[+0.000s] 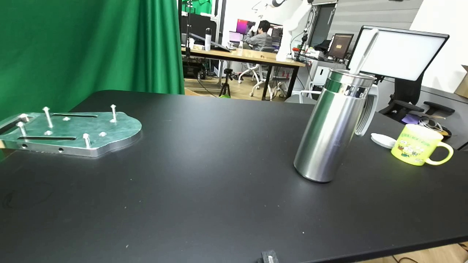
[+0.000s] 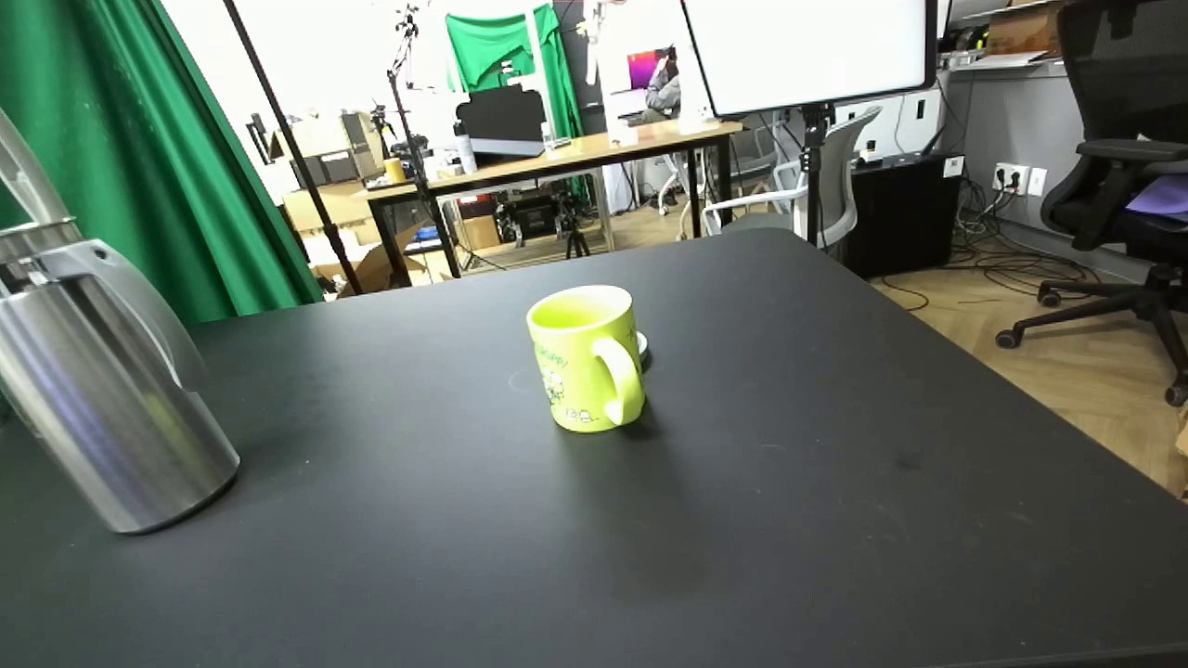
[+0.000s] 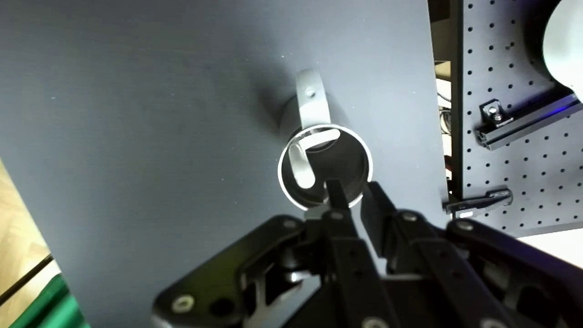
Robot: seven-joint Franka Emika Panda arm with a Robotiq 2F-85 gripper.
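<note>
A steel pitcher (image 1: 329, 131) stands upright on the black table, a pale stick (image 1: 365, 49) leaning in its mouth. The pitcher (image 2: 111, 390) is partly cut off at the left in exterior view 2, with the stick (image 2: 22, 167) rising from it. From above, the wrist view shows the pitcher's handle (image 3: 312, 104) and the pale stick (image 3: 300, 164) inside the rim. My gripper is above the pitcher, its fingertips overlapping the near rim in that view. A narrow gap separates the fingers, and no held object is discernible there. Neither exterior view shows the gripper.
A yellow-green mug (image 1: 416, 144) stands right of the pitcher, beside a white disc (image 1: 382, 140). At the left lies a green-topped metal plate (image 1: 79, 127) with upright bolts. The table's middle (image 1: 206, 166) is bare.
</note>
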